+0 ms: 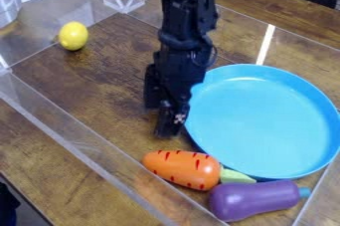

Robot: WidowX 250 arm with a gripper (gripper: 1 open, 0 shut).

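The black gripper hangs low over the wooden table, just left of a blue plate, its lower end near or at the plate's left rim. Its fingers are dark and partly hidden, so whether they are open or shut, or hold anything, cannot be told. An orange toy carrot lies below the gripper, beside a purple toy eggplant at the plate's front.
A yellow lemon lies at the back left. Clear walls edge the table at left and front. Bare wood fills the left middle.
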